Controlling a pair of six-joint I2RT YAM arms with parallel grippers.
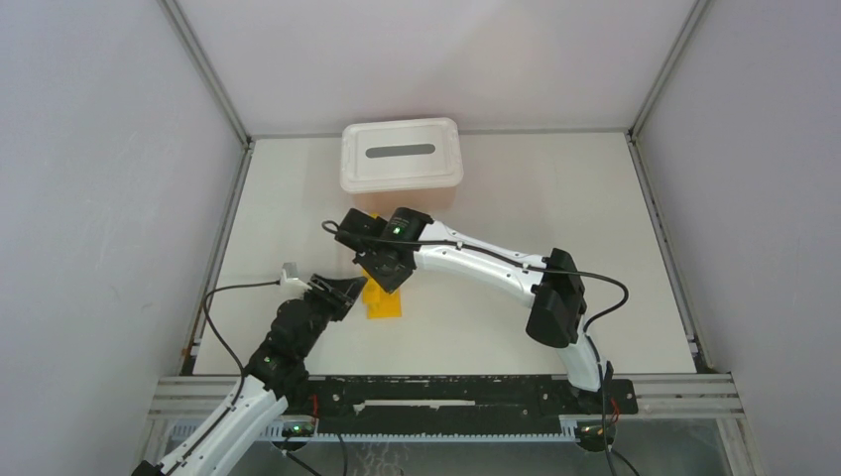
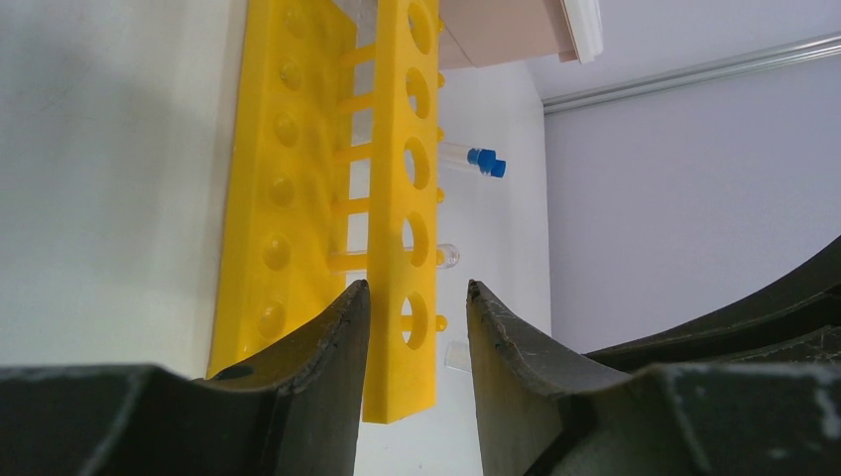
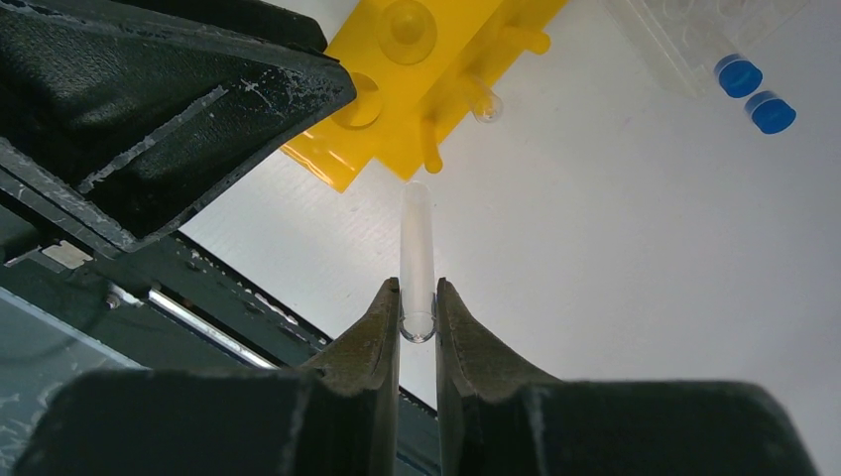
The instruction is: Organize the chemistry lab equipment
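Note:
In the left wrist view, a yellow tube rack [image 2: 402, 297] with rows of round holes fills the middle. Around the near end of its upper plate stands my left gripper, open: one finger is at the plate's left edge, while a gap shows on the other side. A clear test tube [image 3: 418, 243] is gripped by my right gripper, which is shut on its rounded end; the tube points toward the rack's end. Another clear tube [image 3: 483, 102] lies in the rack. From above, the right arm hides most of the rack [image 1: 385, 305].
Blue-capped tubes [image 3: 754, 94] lie by a clear plastic holder [image 3: 684, 45] across from the rack. A lidded box [image 1: 402, 159] stands at the back. Both arms' ends are close together; the table's right side is clear.

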